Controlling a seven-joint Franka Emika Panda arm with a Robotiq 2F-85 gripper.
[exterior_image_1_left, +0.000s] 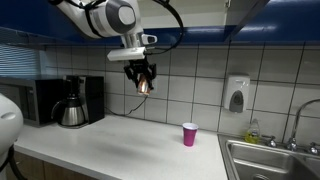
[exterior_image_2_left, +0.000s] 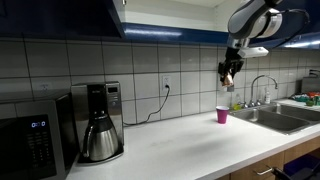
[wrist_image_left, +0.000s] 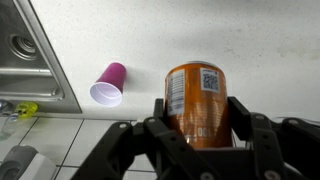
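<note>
An orange can (wrist_image_left: 197, 100) with a white barcode label fills the middle of the wrist view, and my gripper is shut on it. In exterior view 1 the gripper (exterior_image_1_left: 140, 74) hangs high above the counter, the orange item (exterior_image_1_left: 144, 86) held in it. Exterior view 2 shows the same item (exterior_image_2_left: 228, 79) small, under the gripper (exterior_image_2_left: 227, 68) at the right. A magenta cup (exterior_image_1_left: 189, 134) stands upright on the white counter (exterior_image_1_left: 130, 150), below and to the right of the held item in exterior view 1.
The sink (exterior_image_1_left: 260, 160) lies right of the cup, with a soap bottle (exterior_image_1_left: 254, 131) behind it. A coffee maker (exterior_image_2_left: 97, 120) and a microwave (exterior_image_2_left: 35, 135) stand at the other end. Cabinets (exterior_image_1_left: 240, 20) overhang the counter, whose middle is clear.
</note>
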